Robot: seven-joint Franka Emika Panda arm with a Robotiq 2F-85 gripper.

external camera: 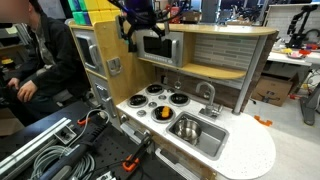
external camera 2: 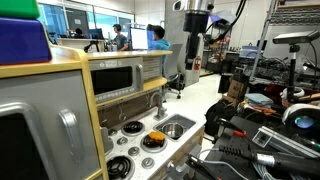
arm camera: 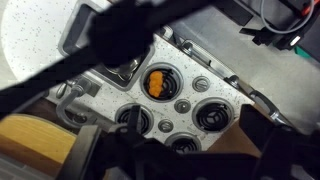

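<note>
On one burner of the white toy stove sits an orange item (external camera: pixel 165 112), which shows as a lumpy orange shape (arm camera: pixel 155 84) in the wrist view; its exact kind is hard to tell. A metal pot (external camera: pixel 186 129) rests in the sink (external camera: pixel 212 138). High above the counter hangs my gripper (external camera 2: pixel 189 64), pointing down, well clear of both. It is open, and I see nothing held. Dark fingers (arm camera: pixel 258 130) frame the lower part of the wrist view.
Behind the burners stand a microwave (external camera: pixel 157 46) and a wooden shelf (external camera: pixel 215 70). A tap (external camera: pixel 208 92) rises by the sink. The white counter's rounded end (external camera: pixel 247 150) is bare. Cables (external camera: pixel 50 160) lie at the front left.
</note>
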